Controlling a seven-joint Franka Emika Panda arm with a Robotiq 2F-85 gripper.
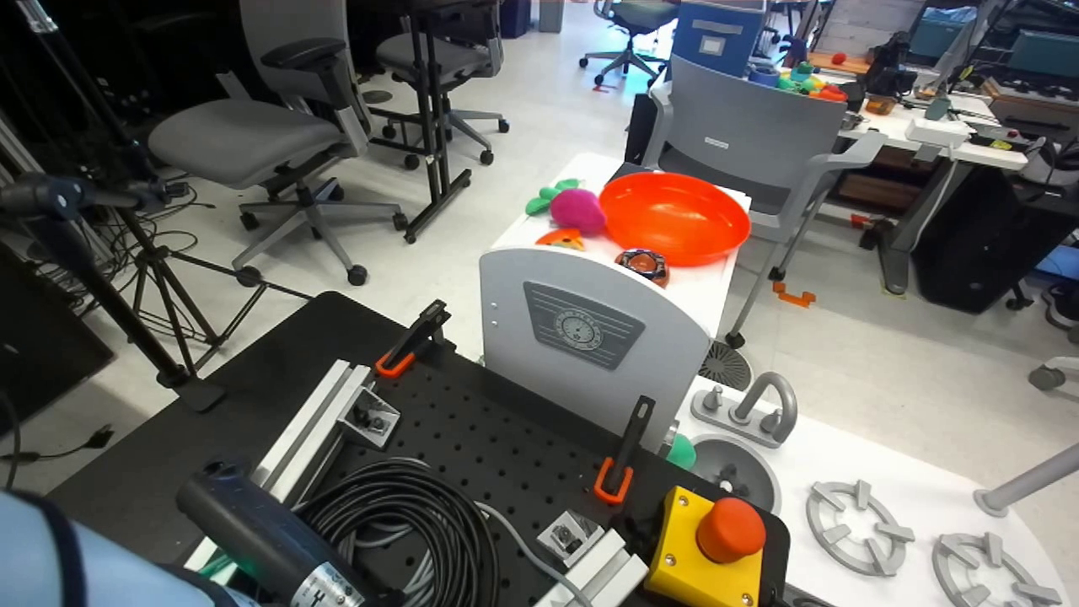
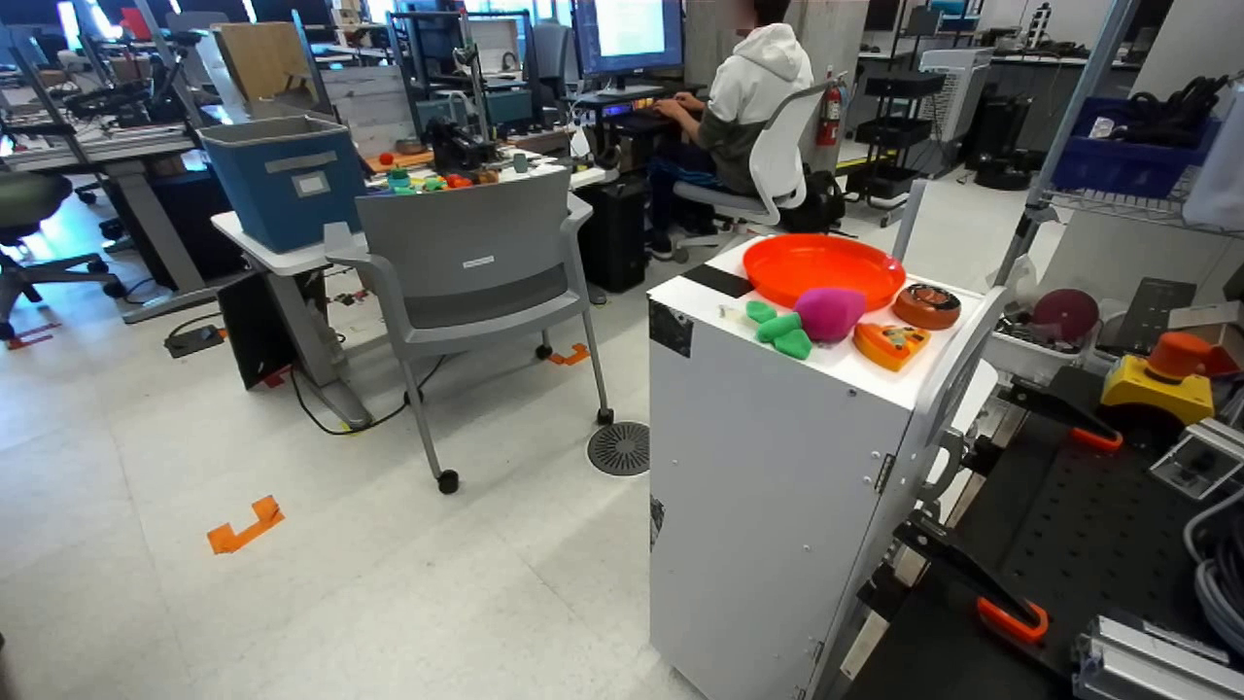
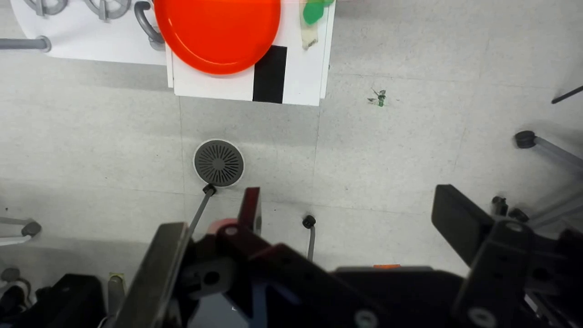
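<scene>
In the wrist view my gripper stands open, its two dark fingers wide apart over the floor and nothing between them. A red-orange plate lies on the white top of the toy kitchen cabinet. Beside it is a magenta toy vegetable with green leaves. An orange wedge-shaped toy and a round brown-orange toy sit near the cabinet's grey back panel. From the wrist, the plate shows at the upper edge, away from the fingers; the other toys are mostly cut off.
A grey sink with a faucet and toy burners occupy the white counter. Clamps, coiled cables and a yellow emergency-stop box crowd the black table. A grey chair stands behind the cabinet.
</scene>
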